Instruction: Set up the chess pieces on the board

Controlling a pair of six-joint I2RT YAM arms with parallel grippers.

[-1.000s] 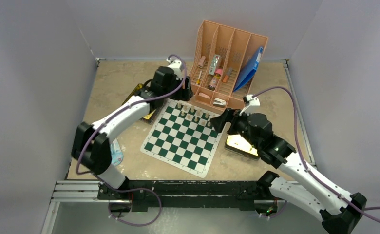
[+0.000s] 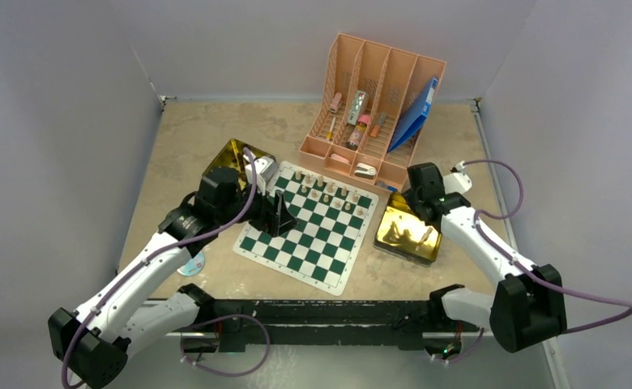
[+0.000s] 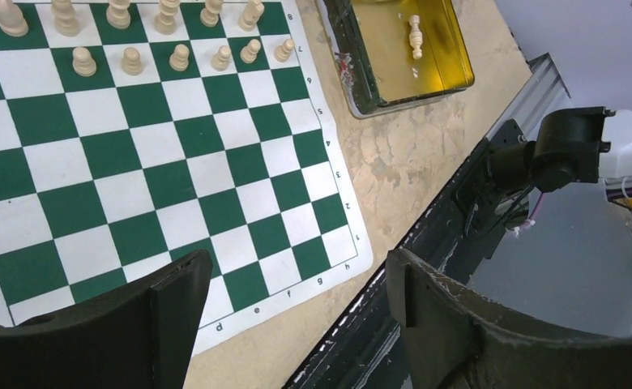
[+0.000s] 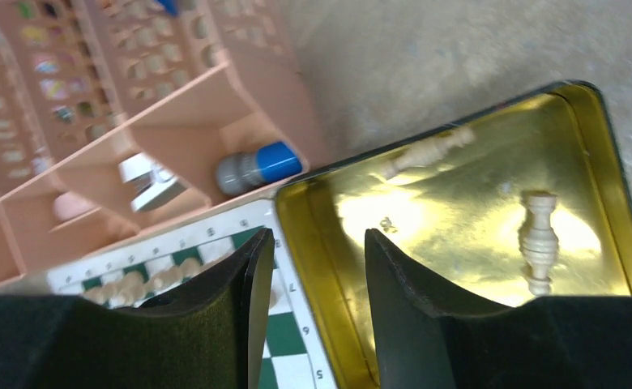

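The green and white chessboard (image 2: 313, 247) lies flat mid-table. Cream pieces stand in two rows at its far side, among them a pawn (image 3: 179, 57) and a taller piece (image 3: 167, 16). Over the board, my left gripper is open and empty, fingers wide apart. My right gripper hangs above the right gold tray (image 2: 387, 231), its fingers partly open with nothing between them. Inside that tray a cream piece (image 4: 540, 243) lies on its side, and another (image 4: 428, 152) rests along the far wall.
A pink-orange organizer (image 2: 347, 73) with pens, bottles and a blue folder (image 2: 414, 115) stands behind the board, close to the right tray. The left gold tray (image 2: 230, 156) is partly hidden by the left arm. A round blue item (image 2: 192, 266) lies front left.
My right gripper has moved from the board's right far corner to over the right tray. The left gripper has drawn back from the far edge toward the board's left side.
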